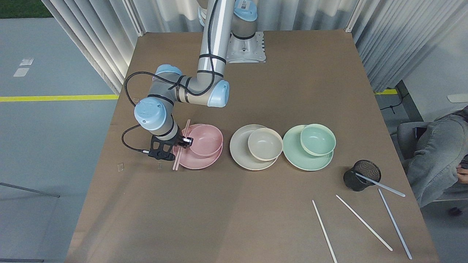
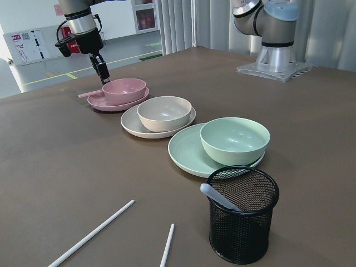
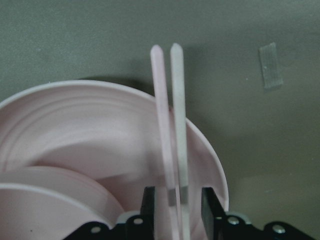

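My gripper is open over the pink plate [image 3: 100, 120], its black fingers straddling a pair of chopsticks, one pink [image 3: 161, 95] and one paler [image 3: 178, 95], which lie across the plate's rim. In the front view the gripper [image 1: 177, 144] sits low at the left side of the pink bowl [image 1: 205, 139]. In the left view it [image 2: 103, 75] reaches down just behind that bowl. Whether the fingers touch the chopsticks is unclear.
A white bowl [image 1: 265, 144] and green bowl [image 1: 317, 139] rest on matching plates to the right. A black mesh cup [image 1: 355, 180] holds a leaning stick; several loose sticks [image 1: 364, 223] lie at front right. The table's left front is clear.
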